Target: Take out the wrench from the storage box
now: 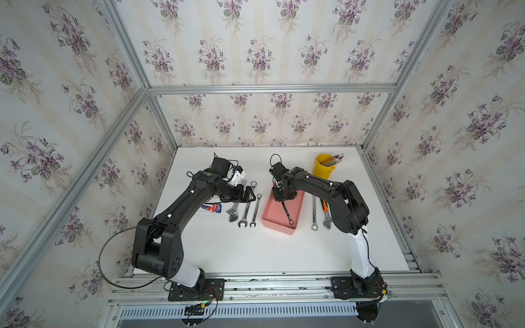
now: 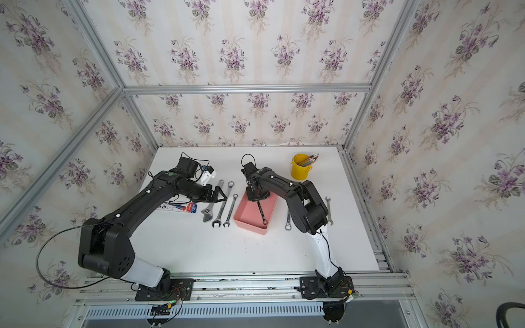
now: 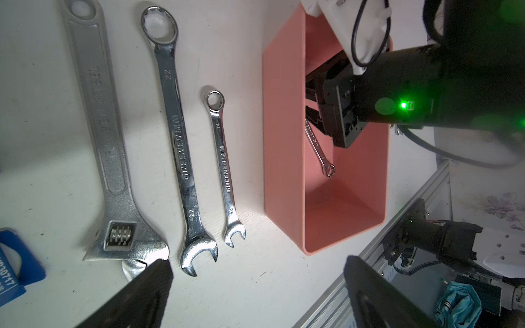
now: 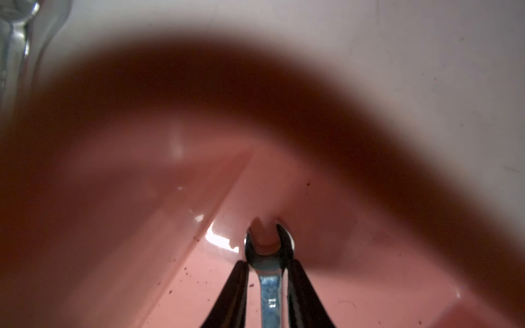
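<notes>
The pink storage box (image 1: 280,230) stands mid-table, with a silver wrench (image 1: 286,211) lying along its floor. My right gripper reaches down inside the box, its fingers (image 4: 234,295) on either side of the wrench's shank just behind the open-ended head. A narrow gap shows between the shank and the fingers. In the left wrist view, the wrench's ring end (image 3: 329,170) pokes out below the right gripper. To the left of the box, my left gripper is open above the table, holding nothing.
Left of the box lie an adjustable wrench (image 3: 104,109), a large wrench (image 3: 177,131) and a smaller one (image 3: 223,158). A yellow bucket (image 1: 322,170) stands back right; more tools, including a wrench (image 1: 314,213), lie right of the box. The front of the table is clear.
</notes>
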